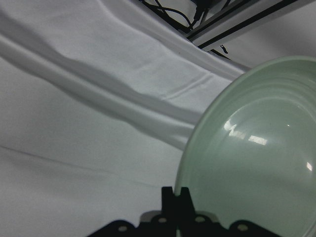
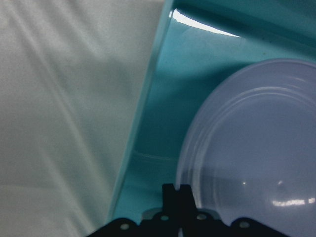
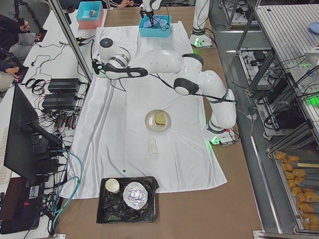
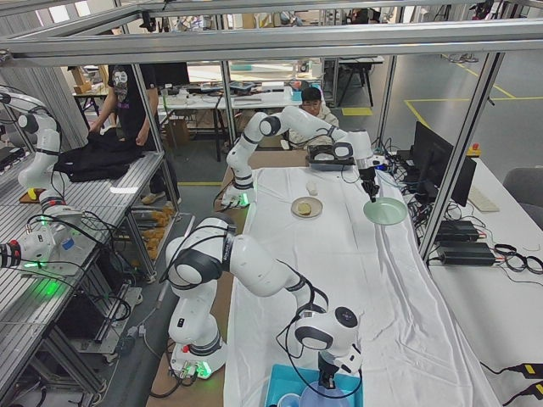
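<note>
The pale green plate [image 4: 386, 212] hangs or lies at the cloth's edge, its rim between the fingers of my left gripper, which is shut on it. In the blue bin [image 4: 280, 386] is a translucent bluish plate [image 2: 252, 143]; my right gripper is shut on its rim, near the bin's wall. A beige plate [image 3: 151, 122] with a yellowish piece [image 3: 160, 117] on it lies mid-cloth. Whether either held plate rests on something is hard to tell.
A black tray [image 3: 114, 209] with a white cup [image 3: 112, 185] and foil-covered round item [image 3: 135, 195] stands at one table end. A small pale item [image 3: 153, 147] lies on the cloth [image 3: 184, 154]. Monitor and cables line one side; much cloth is clear.
</note>
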